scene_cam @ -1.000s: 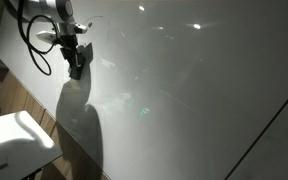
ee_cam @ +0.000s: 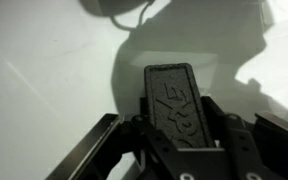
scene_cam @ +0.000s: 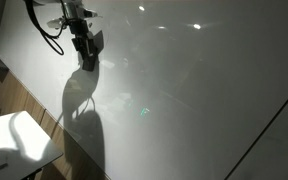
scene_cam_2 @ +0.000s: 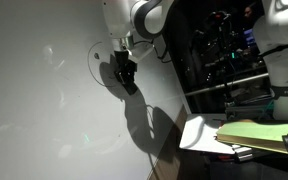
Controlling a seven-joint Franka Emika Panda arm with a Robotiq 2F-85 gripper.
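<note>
Between the fingers of my gripper is a dark, block-shaped eraser (ee_cam: 178, 98) with raised letters on its face; the fingers are shut on it. The eraser is up against or very close to the whiteboard (ee_cam: 64, 50), and contact cannot be told for sure. In exterior view 1 the gripper (scene_cam: 85, 52) is at the board's upper left, its shadow falling below. Small green marks (scene_cam: 144, 112) show near the middle of the board, to the right of and below the gripper. Exterior view 2 has the gripper (scene_cam_2: 127, 80) facing the same board.
A white table (scene_cam: 19, 140) stands at the lower left in exterior view 1. In exterior view 2 a yellowish-green board or book (scene_cam_2: 254, 135) lies at the lower right. Much of the whiteboard to the gripper's right is free of obstacles.
In exterior view 1 my gripper has moved to the right and a little up along the whiteboard, the eraser going with it. The green marks look the same.
</note>
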